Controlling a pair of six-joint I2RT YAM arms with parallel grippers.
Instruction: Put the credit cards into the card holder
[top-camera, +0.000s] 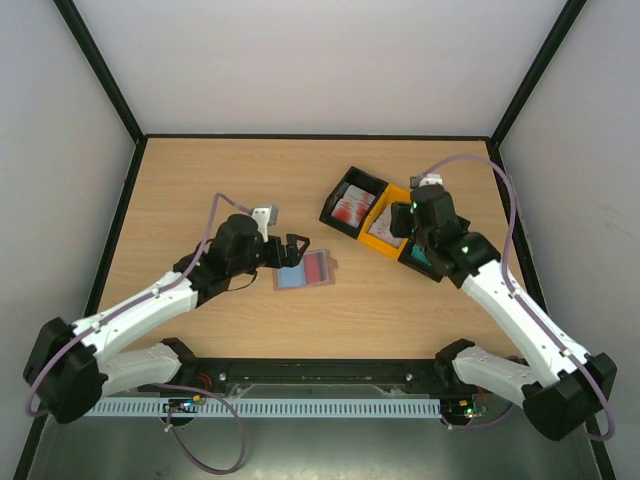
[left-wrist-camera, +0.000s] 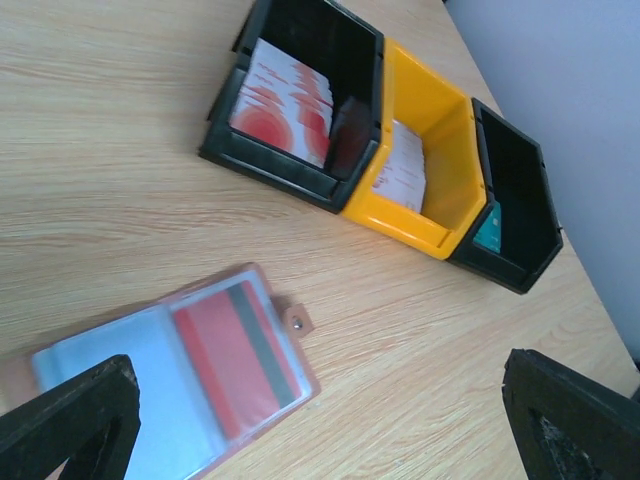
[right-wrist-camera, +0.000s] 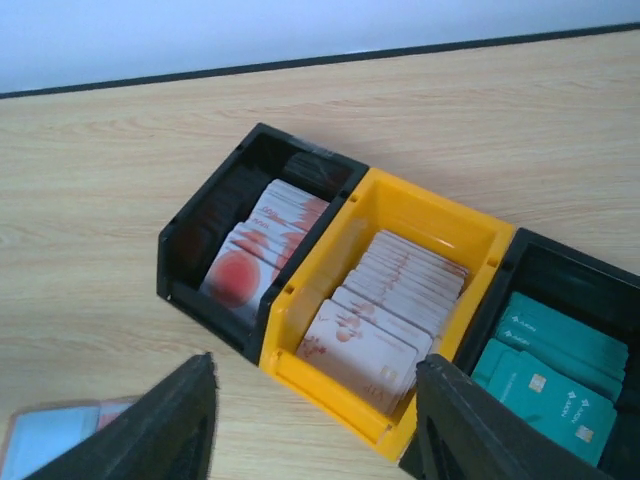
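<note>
The clear card holder lies open and flat on the table; a blue panel and a red, green-striped panel show in it. Red-and-white cards fill part of the left black bin, white cards the yellow bin, and green cards the right black bin. My left gripper stands open beside and above the holder, nothing between its fingers. Over the yellow bin and its white cards hangs my right gripper, also open and empty.
The left black bin, yellow bin and right black bin stand joined in a slanted row at the back right. Bare table lies to the left and in front. A wall closes off the back.
</note>
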